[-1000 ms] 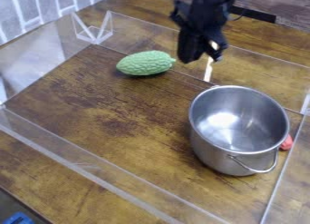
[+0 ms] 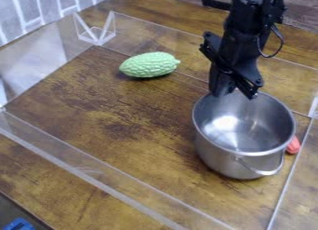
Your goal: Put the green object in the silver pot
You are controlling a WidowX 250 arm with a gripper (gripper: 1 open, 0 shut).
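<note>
The green object [image 2: 149,65], a bumpy oval vegetable, lies on the wooden table toward the back, left of the arm. The silver pot [image 2: 206,143] stands upright at the right, its inside empty where it shows. Over the pot's back rim hangs my black gripper [image 2: 236,89], pointing down. It is open, with nothing seen between its fingers, and the green object lies well apart from it to the left. The narrow fingertips are dark and small, so their exact height over the rim is hard to tell.
Clear plastic walls [image 2: 93,176] border the work area. Something red [image 2: 293,144] sits against the pot's right side. A blue item [image 2: 18,223] shows at the lower left corner. Bare wooden table [image 2: 106,117] fills the middle and left.
The gripper has moved from beside the green object, rightward and toward the camera, to the pot's back rim. The green object and the pot have stayed where they were.
</note>
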